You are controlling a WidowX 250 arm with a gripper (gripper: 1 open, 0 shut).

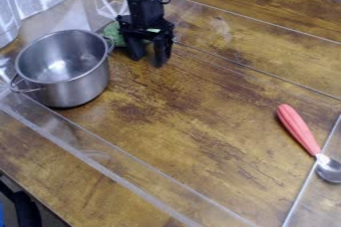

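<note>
The black gripper (147,44) is at the upper centre of the view, low over a green object (118,34) that is partly hidden behind it. Its fingers are open, not closed on anything. A steel pot (62,70) with wire side handles stands to the left of the gripper. At the right lies a spoon with a red handle (296,125) and a metal head (326,168).
The wooden table (186,141) is bare through the centre and front. A pale, wrinkled surface (27,7) borders the table at the upper left. A dark edge runs along the top right.
</note>
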